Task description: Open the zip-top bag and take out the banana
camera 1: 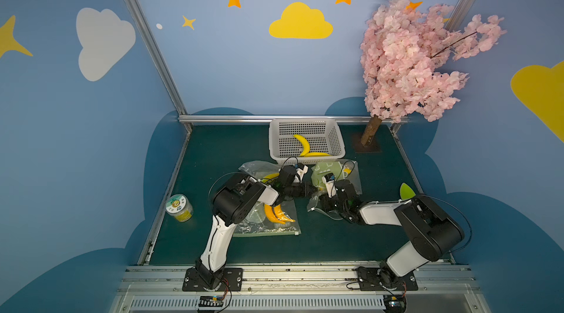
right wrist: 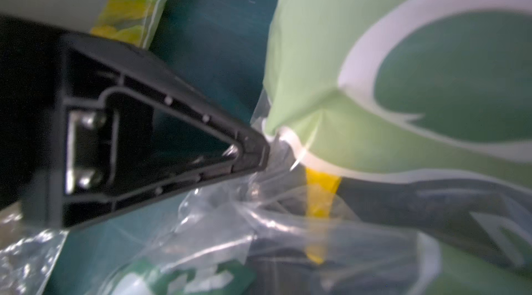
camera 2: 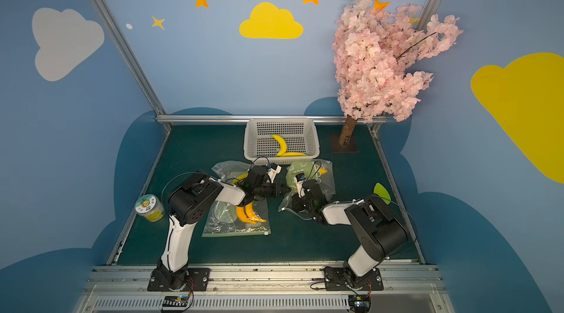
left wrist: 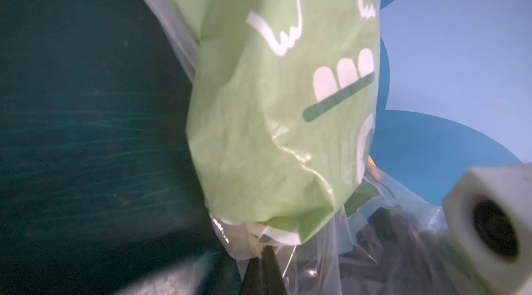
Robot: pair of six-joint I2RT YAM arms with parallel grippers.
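Observation:
The zip top bag with a green printed front lies on the table, right of centre. Some yellow shows through its clear film, likely the banana; most of it is hidden by the print. My left gripper is shut on the clear film at the bag's edge. From the other side, my right gripper is shut inside the bag, under its clear film. The two grippers are close together. I cannot tell how far the bag's mouth is parted.
A second clear bag with orange-yellow bananas lies under the left arm. Behind stands a white basket holding two bananas. A jar is at far left, a green leaf-like piece at right. The front right table is clear.

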